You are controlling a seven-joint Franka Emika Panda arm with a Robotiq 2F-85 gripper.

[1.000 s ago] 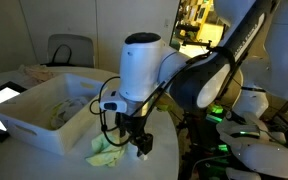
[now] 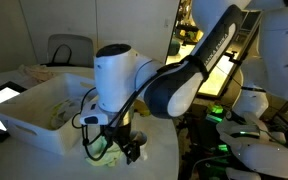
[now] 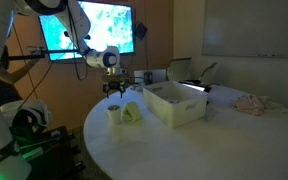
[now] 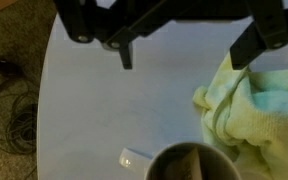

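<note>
My gripper is open, its two dark fingers wide apart with only bare tabletop between them. A pale yellow-green cloth (image 4: 269, 110) lies crumpled near the right finger in the wrist view. At that view's bottom edge stands a light cup (image 4: 134, 160), its handle towards the left and something brownish inside. Seen from exterior view 2, the gripper (image 3: 115, 92) hangs above the table, over and behind the cup (image 3: 114, 116), with the cloth (image 3: 132, 112) just right of the cup. In exterior view 1, the arm partly covers the cloth (image 2: 102, 158).
A large white box (image 2: 34, 125) with items inside stands beyond the cloth. A pinkish cloth (image 3: 250, 104) lies at the table's far right in exterior view 2. The near tabletop (image 3: 184, 150) there is clear. Cables (image 4: 14, 115) lie on the floor past the table's edge.
In exterior view 1, the arm has swung left and its gripper has come over the cloth. The cup shows more at its right now. Cloth and box appear unmoved.
</note>
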